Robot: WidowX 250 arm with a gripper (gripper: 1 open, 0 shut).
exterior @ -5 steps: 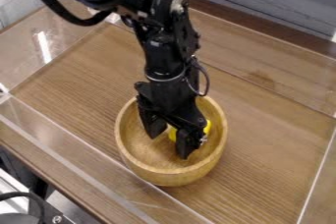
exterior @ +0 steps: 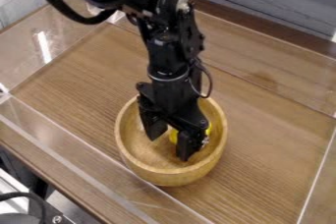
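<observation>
A tan round bowl (exterior: 155, 174) sits on the wooden table near the middle of the view. My black gripper (exterior: 171, 140) reaches down into it from above, its two fingers open, one at the left and one at the right. A small yellow object (exterior: 202, 130) is inside the bowl, partly hidden behind the right finger; whether the fingers touch it is unclear.
The wooden table (exterior: 73, 90) is clear to the left and right of the bowl. A pale wall (exterior: 276, 2) runs along the back. Black cables hang at the top left and bottom left.
The gripper has shifted very slightly within the bowl; otherwise the bowl and yellow object look much the same.
</observation>
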